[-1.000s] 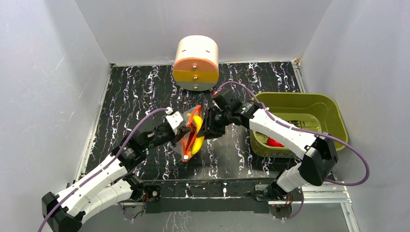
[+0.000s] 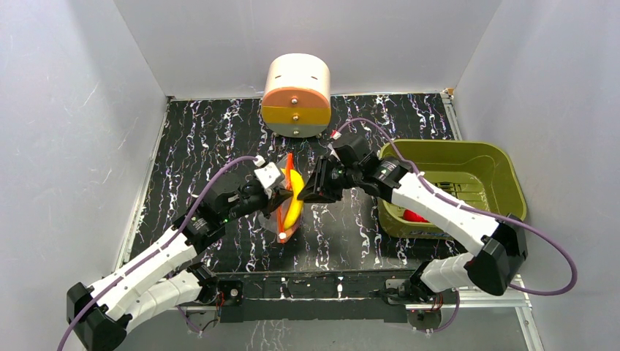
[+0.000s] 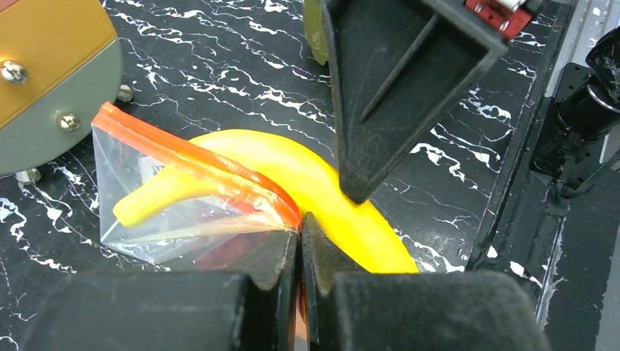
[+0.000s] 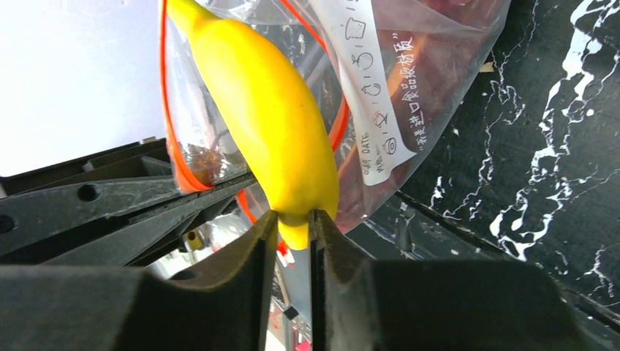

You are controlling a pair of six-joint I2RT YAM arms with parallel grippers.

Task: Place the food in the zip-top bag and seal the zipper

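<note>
In the left wrist view a yellow banana [image 3: 270, 157] has its stem end behind the clear film of the zip bag [image 3: 131, 219], while its thick end sticks out past the orange rim. My left gripper is shut on that rim, pinching the bag's near wall. Something reddish shows dimly inside the bag. From the right, my right gripper [image 2: 304, 197] stands against the banana's outer side. The right wrist view has its fingertips a small gap apart, with the banana [image 4: 278, 117] just ahead of them.
A green bin [image 2: 504, 172] stands at the right, partly under my right arm, with a red item [image 2: 414, 216] in it. A rounded white bread-box-like container [image 2: 298, 77] sits at the back. The dark marbled table is clear to the back left.
The banana and the bag's rim have shifted slightly left, and the bag's mouth looks narrower. My right gripper has pressed leftward while its forearm swung outward. The left arm has barely moved.
</note>
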